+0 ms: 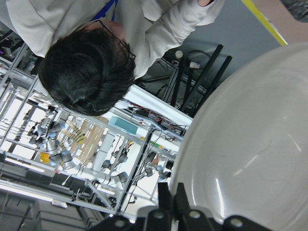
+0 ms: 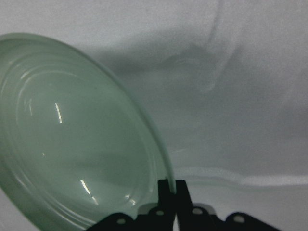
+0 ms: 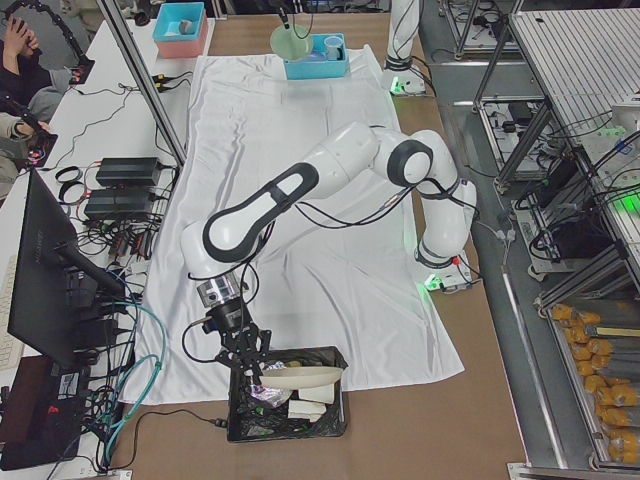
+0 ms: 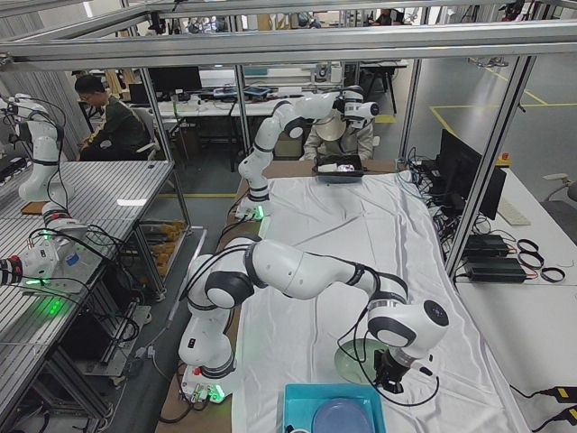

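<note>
A white plate (image 3: 305,376) is tilted up on edge at the black bin (image 3: 335,420), its rim in my left gripper (image 3: 250,365). In the left wrist view the plate (image 1: 250,134) fills the right side, the fingers closed at its edge. My right gripper is shut on the rim of a green plate (image 2: 77,134), held over the white cloth beside the blue container (image 4: 299,401). The camera right view shows this green plate (image 4: 347,365) partly behind the gripper.
The bin holds crumpled and pale items. A blue plate (image 4: 341,417) lies in the blue container. The middle of the cloth (image 3: 290,115) is clear. A monitor (image 3: 40,280) and cables line one side; a person (image 1: 86,67) is beyond the bin.
</note>
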